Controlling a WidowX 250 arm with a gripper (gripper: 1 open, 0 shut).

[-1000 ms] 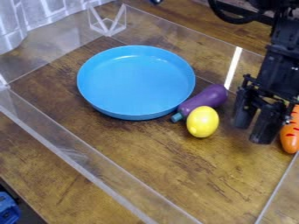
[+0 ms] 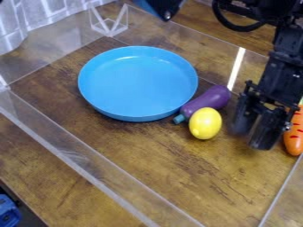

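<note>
My black gripper (image 2: 263,121) hangs low at the right over the wooden table, right of a yellow egg-shaped object (image 2: 205,124) and a purple eggplant (image 2: 208,101). An orange carrot (image 2: 292,142) lies at the right edge, partly behind the gripper. The fingers are dark and blurred, so whether they are open or shut, or hold anything, I cannot tell. A blue plate (image 2: 137,82) sits left of the eggplant.
A clear plastic wall runs round the wooden work area (image 2: 130,177). The front middle and left of the table are clear. A dark blue shape is at the top middle.
The gripper and arm have shifted very slightly. The objects on the table look unmoved.
</note>
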